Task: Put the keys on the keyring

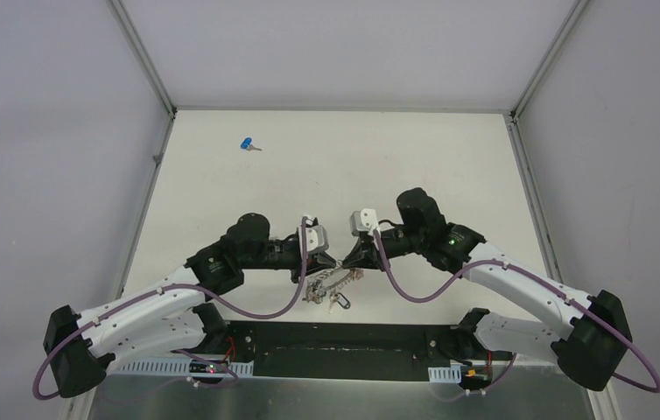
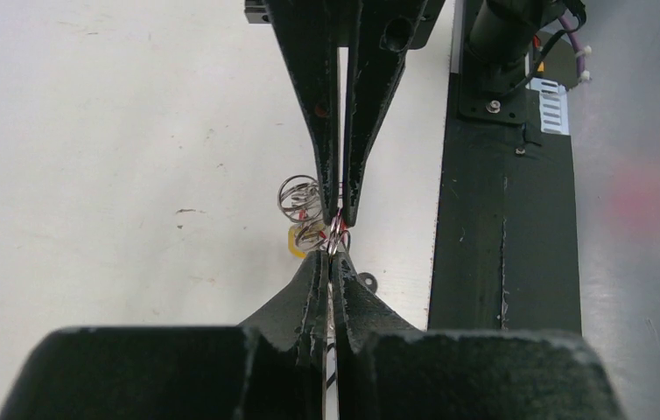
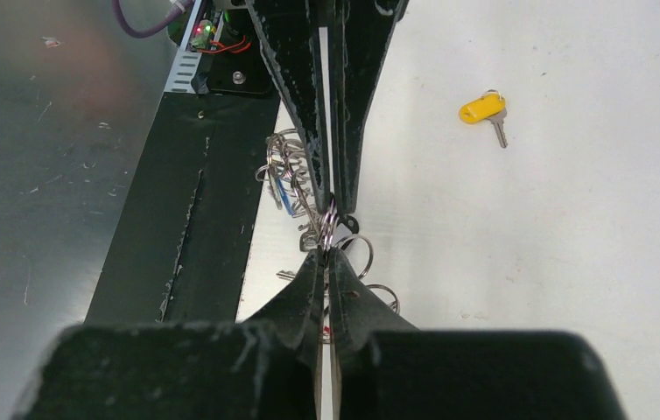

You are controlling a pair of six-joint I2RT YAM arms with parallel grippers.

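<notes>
In the middle, low over the table, my left gripper and right gripper meet tip to tip, both shut on a small metal keyring (image 2: 336,229) between them. Several rings and keys hang in a cluster below, one with a yellow tag partly visible in the left wrist view. A separate key with a yellow tag (image 3: 482,108) lies on the table in the right wrist view. A key with a blue tag (image 1: 248,143) lies at the back left.
The white table (image 1: 344,157) is otherwise clear toward the back. A dark front rail (image 1: 340,346) runs along the near edge, with wiring and arm bases beside it.
</notes>
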